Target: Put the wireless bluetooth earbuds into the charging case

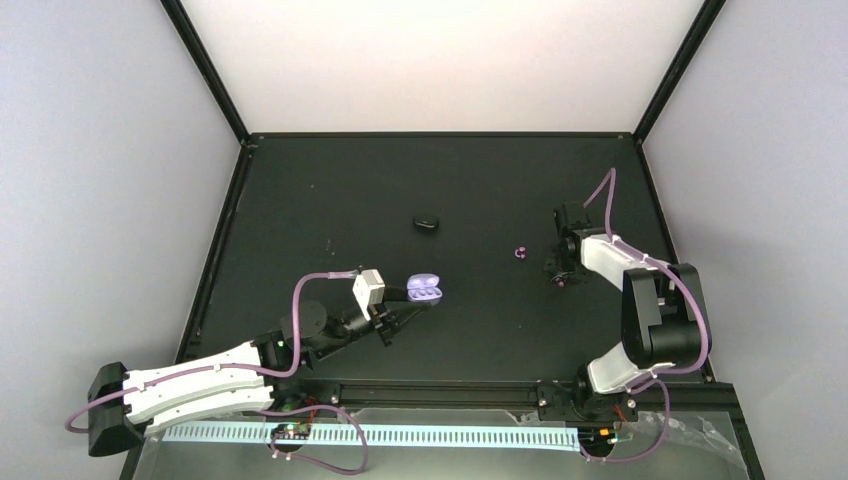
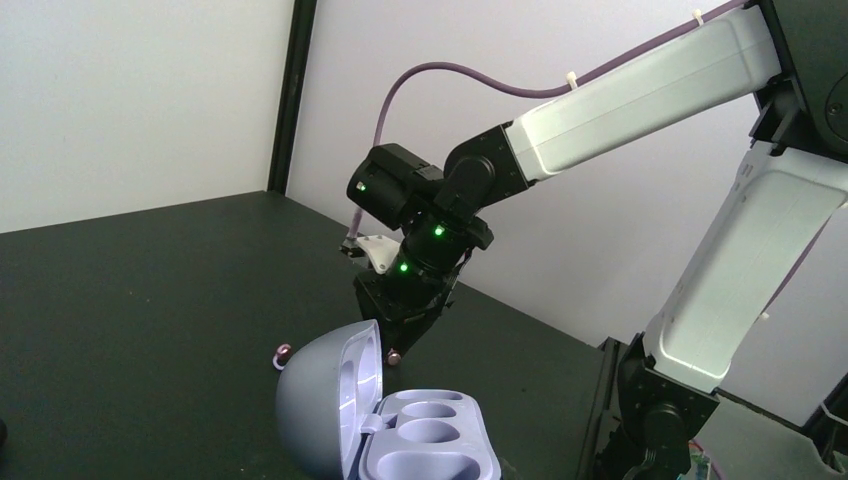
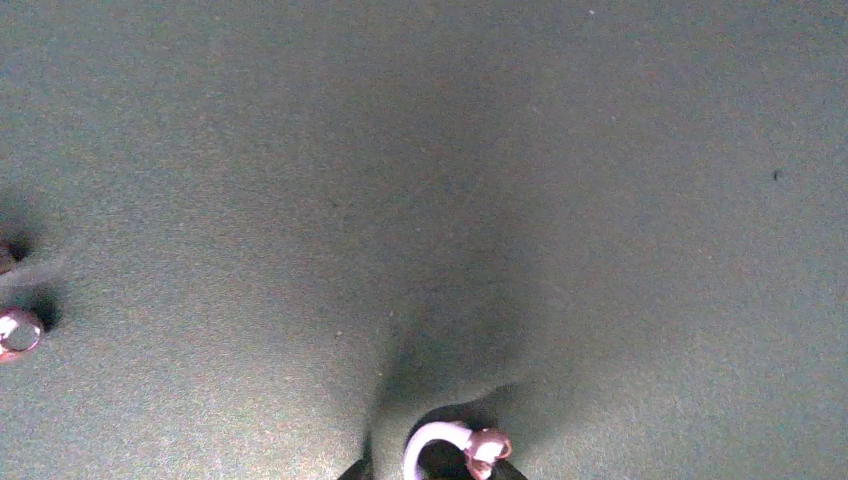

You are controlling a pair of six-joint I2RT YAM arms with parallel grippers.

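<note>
The lilac charging case (image 1: 424, 282) stands with its lid up, and my left gripper (image 1: 414, 300) is shut on it. Up close in the left wrist view, the case (image 2: 428, 432) shows empty hollows in its tray; the fingers are out of that view. One earbud (image 1: 520, 253), pinkish with a lilac hook, lies loose on the mat. A second earbud (image 3: 430, 432) lies at the bottom edge of the right wrist view, between the parted fingertips of my right gripper. The gripper stands part open around it, low over the mat.
A small black object (image 1: 426, 223) rests on the mat beyond the case. The black mat (image 1: 330, 190) is otherwise bare, with clear space between the two arms. A raised frame edge (image 1: 450, 392) runs along the front.
</note>
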